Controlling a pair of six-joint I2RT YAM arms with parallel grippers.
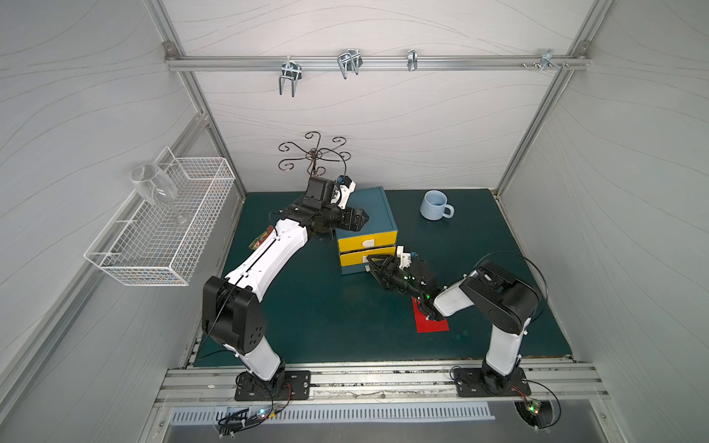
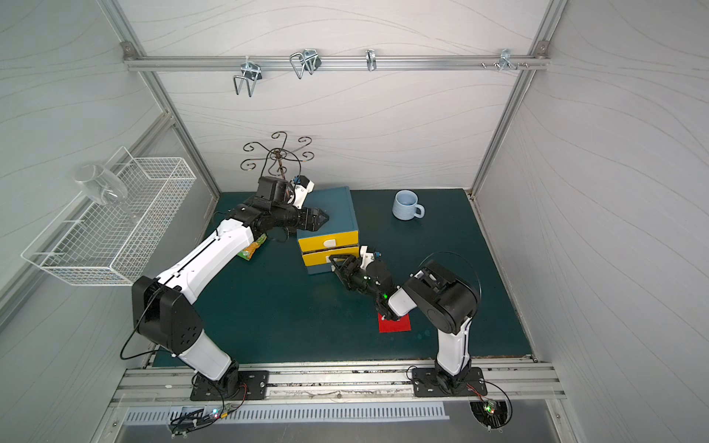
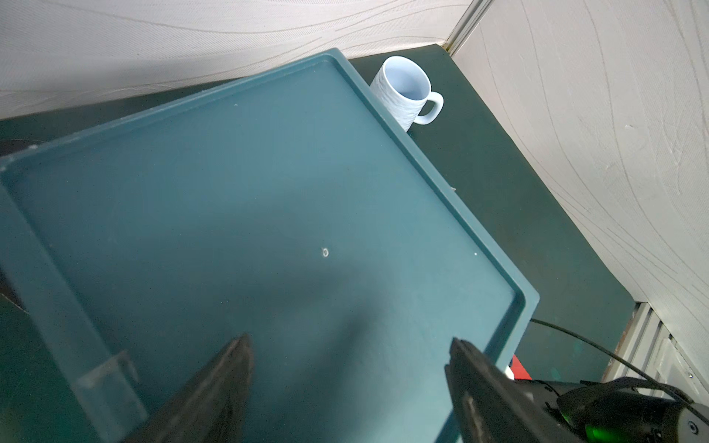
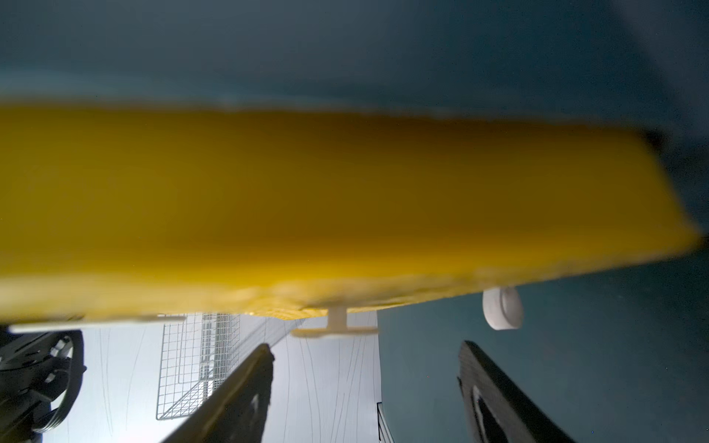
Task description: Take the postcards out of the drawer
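A blue cabinet [image 1: 369, 206] with two yellow drawers stands at the back middle; both fronts, the upper drawer [image 1: 353, 242] and lower drawer [image 1: 351, 257], appear shut or nearly so. My open left gripper hangs over the cabinet's top [image 3: 280, 192]. My open right gripper is low at the lower drawer's front; the drawer [image 4: 339, 184] fills much of its view, with a white handle [image 4: 336, 325] just beyond the fingertips. A red card [image 1: 431, 322] lies on the table, partly under the right arm. No postcards inside the drawers can be seen.
A blue mug [image 1: 432, 206] stands right of the cabinet. A wire basket [image 1: 158, 251] with a glass hangs on the left wall. A black scrolled metal stand [image 1: 314, 153] and a small colourful item [image 2: 251, 249] are behind the left arm. The front middle table is clear.
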